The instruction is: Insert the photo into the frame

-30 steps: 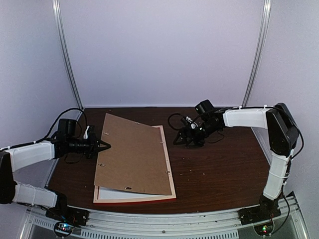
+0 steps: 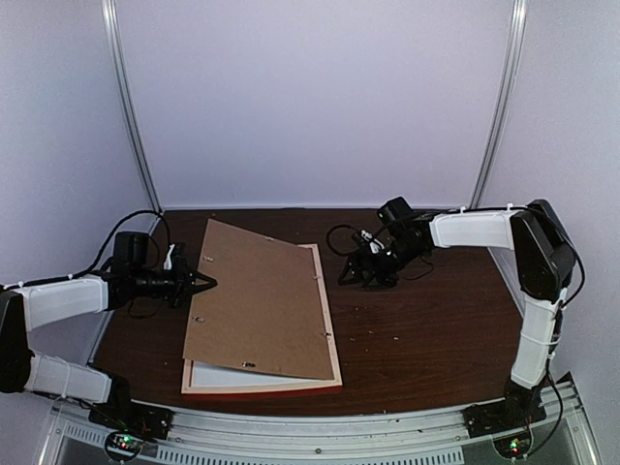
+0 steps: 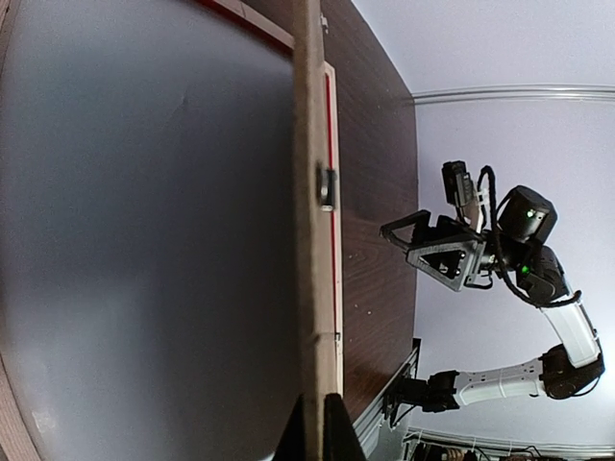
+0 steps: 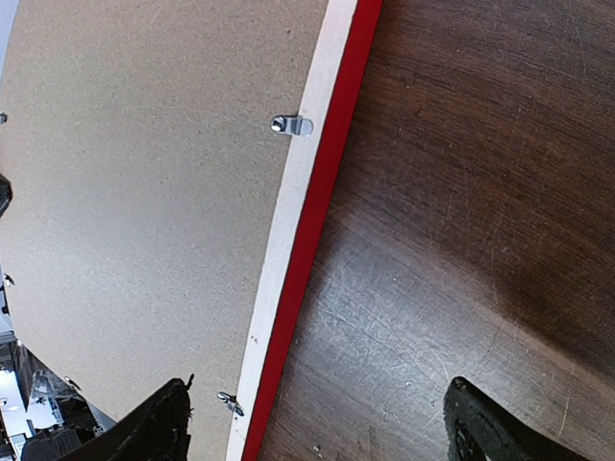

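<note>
A wooden frame with red outer sides [image 2: 331, 344] lies on the table, left of centre. Its brown backing board [image 2: 257, 300] is tilted, with the left edge raised and the right edge down along the frame's right side. My left gripper [image 2: 211, 284] is shut on that raised edge; in the left wrist view the board's rim [image 3: 309, 240] runs between the fingers. Under the board shows a plain pale grey surface [image 3: 144, 240]; whether it is the photo cannot be told. Right of the frame, my right gripper stands open, nothing between its fingers.
Small metal clips [image 4: 291, 125] sit along the frame and board edges; one near the right side overlaps the board and frame. The dark wooden table [image 2: 436, 339] is clear to the right, apart from tiny specks.
The right arm has shifted very slightly. The left gripper, board and frame look unmoved.
</note>
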